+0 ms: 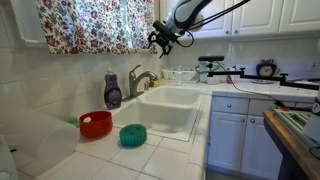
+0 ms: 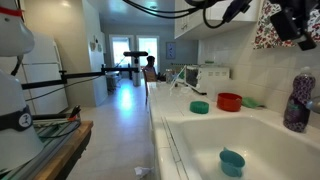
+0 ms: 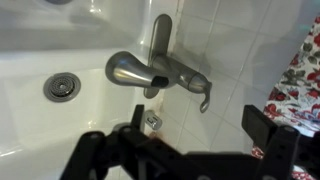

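Observation:
My gripper (image 1: 160, 42) hangs in the air above the back part of the sink, near the patterned curtain. In the wrist view the gripper is open, its fingers wide apart with nothing held between them. Past the fingers, the grey faucet (image 3: 150, 72) shows below, clear of them. A teal cup (image 2: 232, 162) is inside the white sink (image 2: 195, 140) in exterior view 2. On the tiled counter, a red bowl (image 1: 96, 124) and a green round thing (image 1: 132, 135) stand near each other.
A dark soap bottle (image 1: 112, 92) stands against the wall beside the faucet. The curtain (image 1: 95, 25) hangs close to the gripper. A white dish rack (image 1: 180, 75) and a dark clock (image 1: 266, 69) are at the back. Bare tile (image 1: 150, 160) lies in front.

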